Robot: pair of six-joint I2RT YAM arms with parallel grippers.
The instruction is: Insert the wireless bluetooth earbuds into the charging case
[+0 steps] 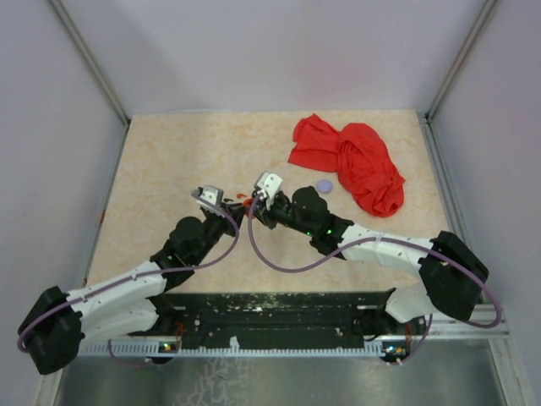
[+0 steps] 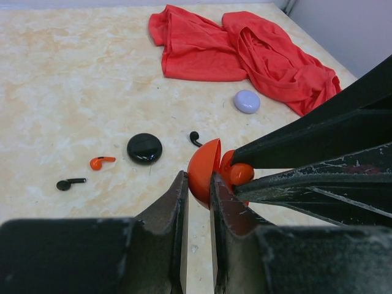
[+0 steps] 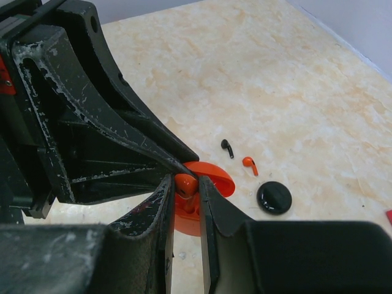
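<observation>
In the middle of the top view my two grippers meet. My left gripper is shut on the open orange charging case (image 2: 203, 165). My right gripper is shut on an orange earbud (image 3: 185, 187), held right at the case's inside; whether it is seated I cannot tell. On the table lie another orange earbud (image 2: 98, 162), a black earbud (image 2: 64, 184) and a second black earbud (image 2: 194, 137).
A black round case (image 2: 144, 147) lies among the loose earbuds. A lilac round case (image 1: 324, 185) sits near a crumpled red cloth (image 1: 363, 165) at the back right. The table's left part is clear.
</observation>
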